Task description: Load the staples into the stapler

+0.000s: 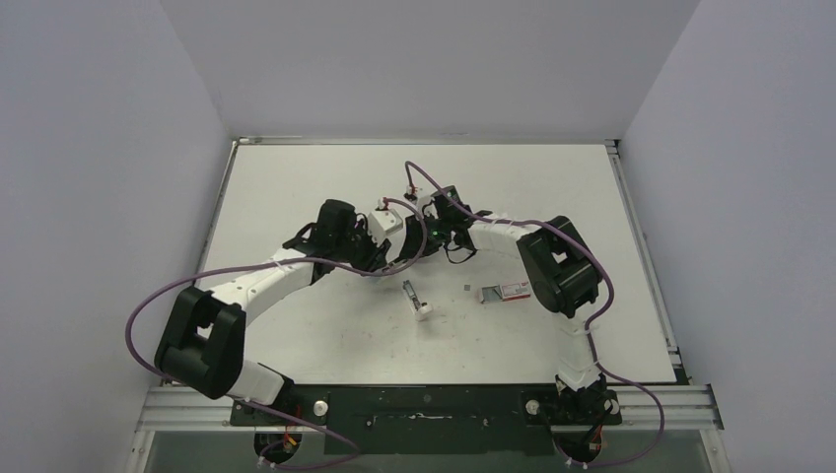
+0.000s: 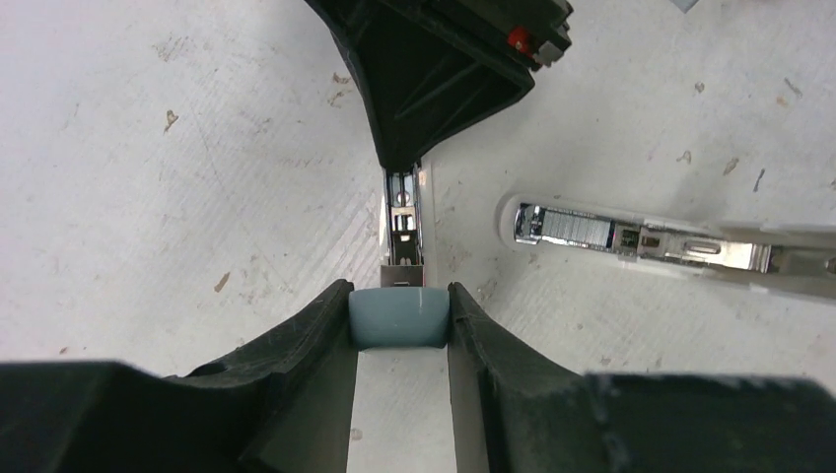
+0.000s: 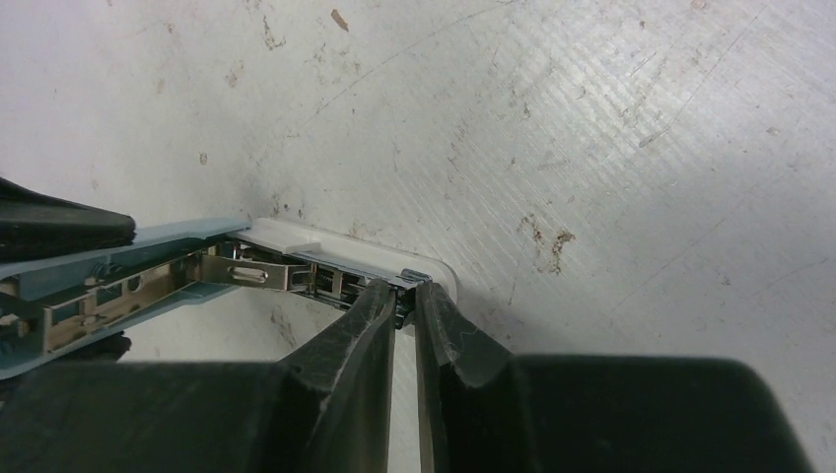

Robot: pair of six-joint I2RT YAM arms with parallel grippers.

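My left gripper is shut on the blue cover of a stapler (image 2: 402,222), whose metal channel extends beyond it under a black part of the right gripper. In the right wrist view that stapler lies opened, blue cover (image 3: 168,234) to the left, white base (image 3: 335,246) to the right of it. My right gripper has its fingertips close together at the channel's end; whether anything is between them is unclear. A second stapler (image 2: 572,229) lies nearby with a silver strip of staples in its channel, seen near the middle in the top view (image 1: 414,301).
A grey and red box (image 1: 503,294) lies right of the middle, with a small grey piece (image 1: 467,288) beside it. The table's back and front stretches are largely clear. Both arms meet closely at the middle.
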